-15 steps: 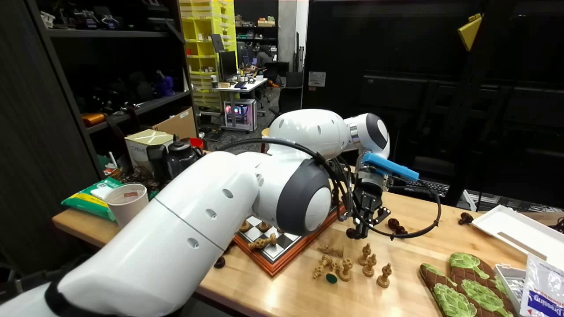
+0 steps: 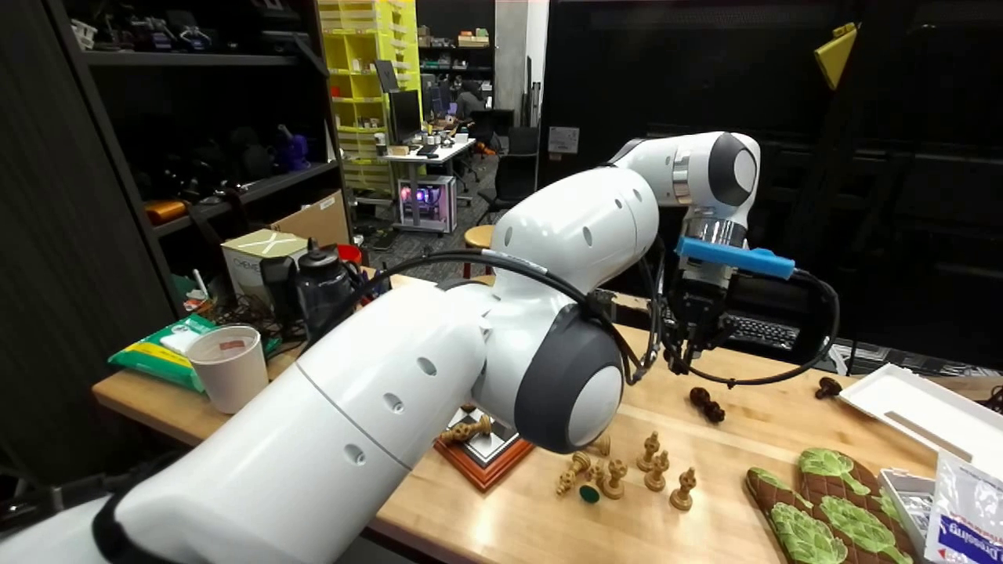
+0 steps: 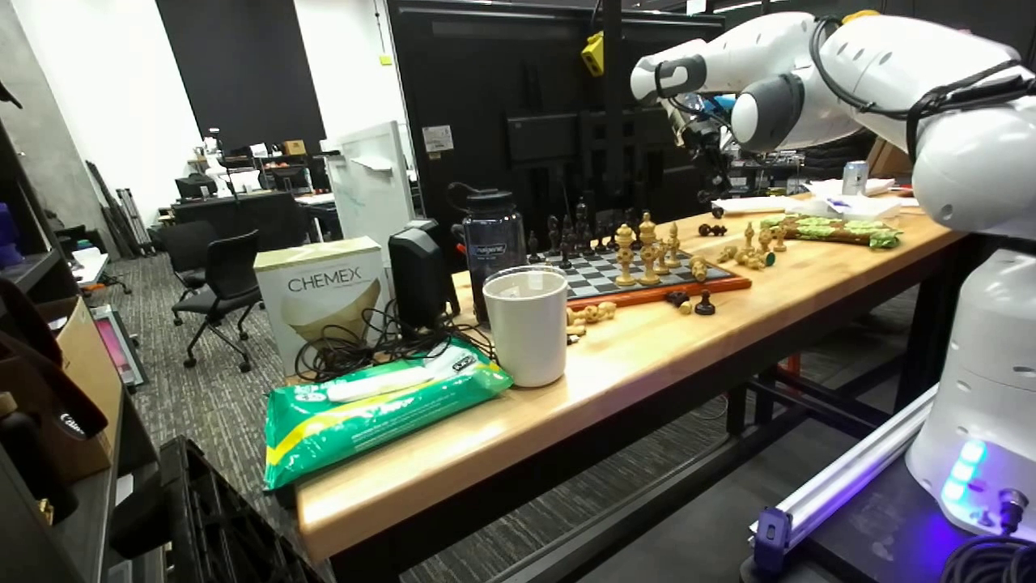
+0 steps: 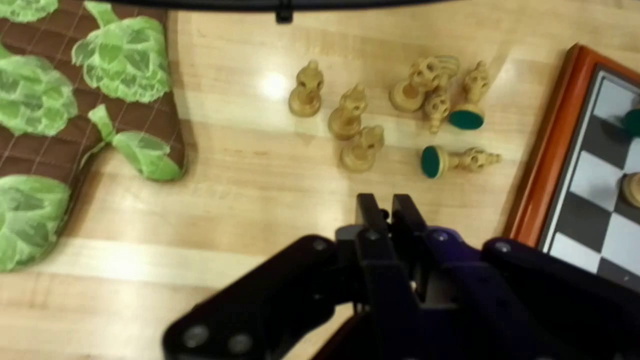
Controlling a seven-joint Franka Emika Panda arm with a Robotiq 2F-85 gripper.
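Observation:
My gripper is raised above the table, its fingers nearly together around a small dark chess piece. Just a dark knob of that held piece (image 4: 385, 213) shows between the fingertips in the wrist view; in exterior view 2 its dark end (image 3: 716, 209) hangs under the gripper. The chessboard (image 4: 535, 180) with its red-brown border lies right of the gripper in the wrist view. Past the fingertips several light wooden pieces are on the table, including an upright one (image 4: 306, 90) and a fallen one (image 4: 462, 161).
Another dark piece (image 2: 707, 404) lies on the table, and one more (image 2: 828, 387) is near the white tray (image 2: 926, 413). A quilted brown-green mitt (image 2: 827, 512) rests at the front right. Bare tabletop separates mitt and light pieces.
The gripper has risen and shifted right and back in exterior view 1, away from the chessboard. The dark piece at its tip has left its earlier place. The light pieces look unmoved.

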